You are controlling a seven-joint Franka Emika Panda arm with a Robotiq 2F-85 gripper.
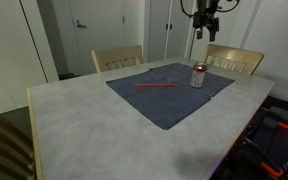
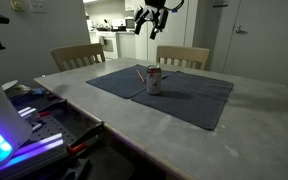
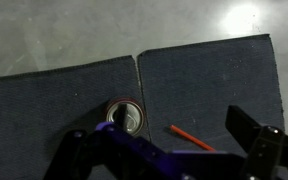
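Observation:
A can [image 1: 198, 78] with a red top and a pale body stands upright on the dark cloth [image 1: 177, 106]. From above, the wrist view shows its round metal top [image 3: 125, 114], partly covered by the gripper. To one side, a thin red stick [image 1: 155, 85] lies flat on the cloth. My gripper [image 1: 205, 35] hangs in the air well above the can, fingers pointing down. Its fingers [image 3: 246, 130] are spread wide in the wrist view, with nothing held between them.
Two dark cloth pieces meet along a seam in the wrist view. Bare grey table [image 1: 79, 125] spreads out on the left. Wooden chairs [image 1: 118, 58] stand along the far edge, and a second one [image 1: 234, 60] is behind the can.

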